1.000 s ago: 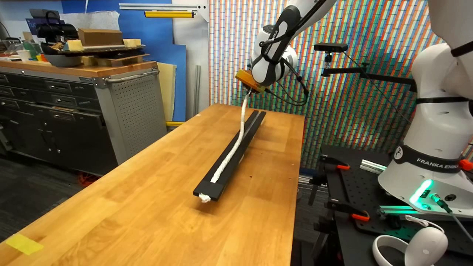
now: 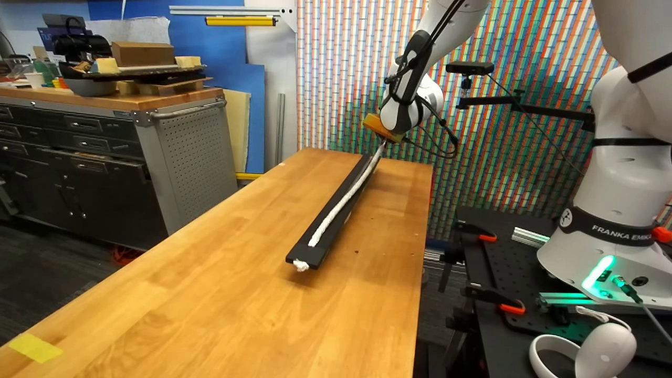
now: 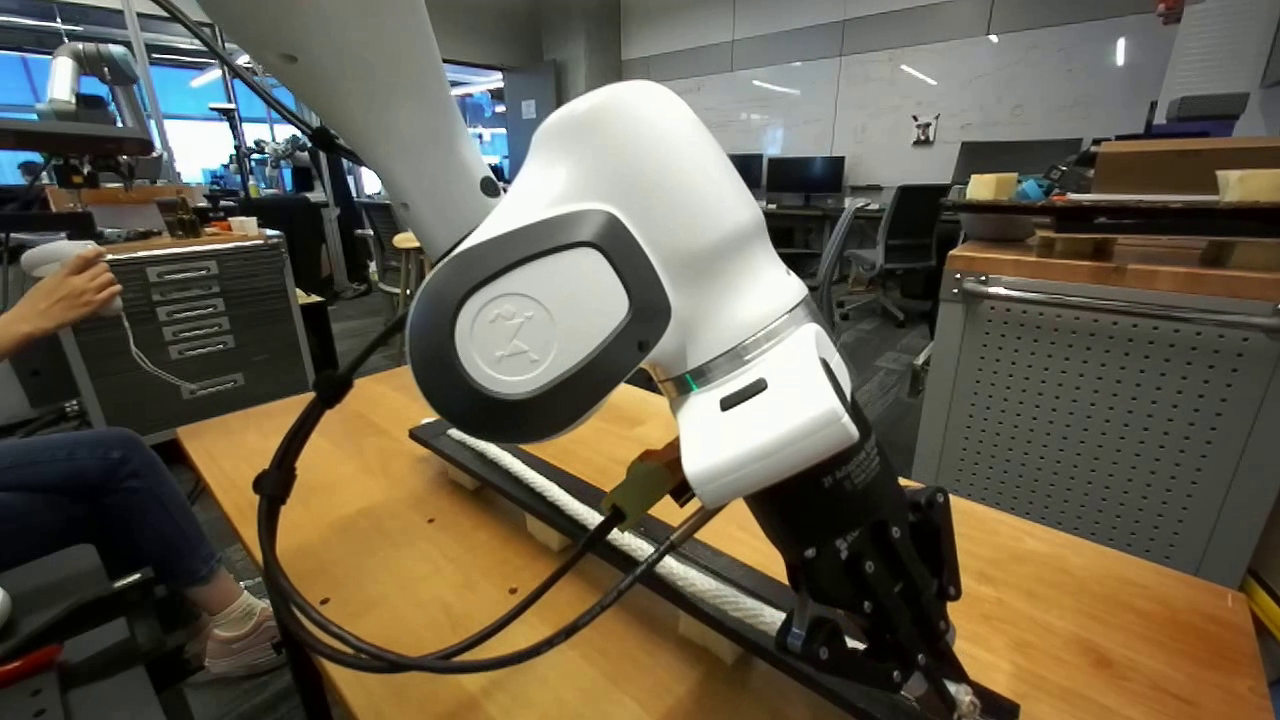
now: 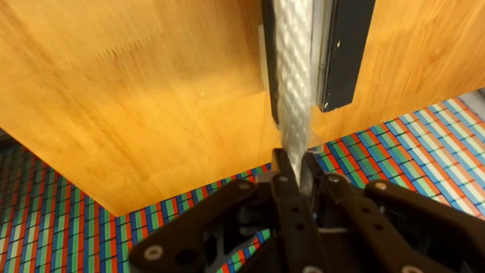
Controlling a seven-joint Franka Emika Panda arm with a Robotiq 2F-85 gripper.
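A white braided rope [image 2: 340, 206] runs along a long black grooved board [image 2: 301, 251] on the wooden table. Its near end pokes out past the board's near end. At the far end of the board my gripper is shut on the rope [image 4: 295, 68], which passes between its dark fingers in the wrist view. There the rope stretches taut in front of the groove, the right rail [image 4: 348, 54] showing bare beside it. In exterior view 2 the gripper [image 3: 924, 690] is low at the board's right-hand end, its fingertips partly cut off.
Pale blocks [image 3: 547, 532] prop the board above the table [image 2: 208, 283]. The table is otherwise clear apart from yellow tape [image 2: 35, 347] at its near left corner. A striped, coloured panel [image 2: 353, 75] stands behind the far edge. A person sits at the left in exterior view 2.
My gripper has moved right and down, still gripping the rope, which now lies straighter and lower along the board. The board's near end has shifted away and slightly right.
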